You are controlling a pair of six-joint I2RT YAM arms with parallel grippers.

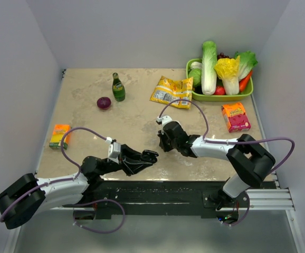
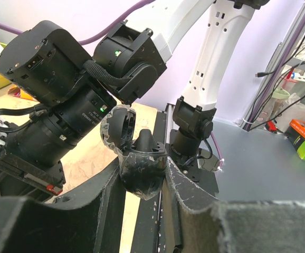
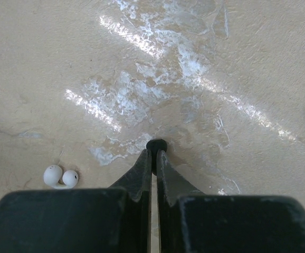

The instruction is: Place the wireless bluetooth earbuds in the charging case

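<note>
The black charging case is gripped between the fingers of my left gripper, raised above the table's front edge, its lid flipped up. A dark bump stands up beside the lid; I cannot tell what it is. In the right wrist view, my right gripper is shut on a small black earbud, whose rounded end shows past the fingertips, low over the table. From above, the right gripper's tips are mostly hidden by its own arm, to the right of and farther back than the case.
A joined pair of small white pieces lies left of the right gripper. Farther back are a yellow bag, a green bottle, an onion and a green basket of vegetables. The table's middle left has an orange, yellow and green box on it.
</note>
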